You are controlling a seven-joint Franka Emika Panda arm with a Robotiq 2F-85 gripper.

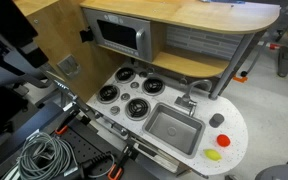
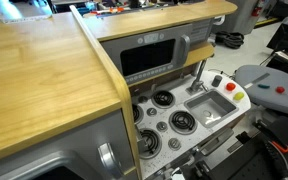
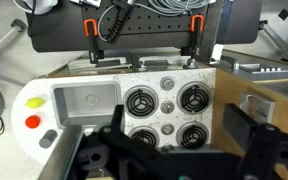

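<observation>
My gripper is open in the wrist view, its dark fingers spread wide with nothing between them. It hangs over a toy-like kitchen counter, apart from everything on it. Below are a stovetop with several round black burners and a grey sink beside it. Past the sink, on the white counter end, lie a yellow item, a red round item and a dark cup-like item. In exterior view 1 the dark arm fills the upper left, away from the sink.
A silver microwave sits under the wooden upper shelf, behind the burners. The faucet rises behind the sink. Coiled cables lie on the dark cart in front. The sink basin looks empty.
</observation>
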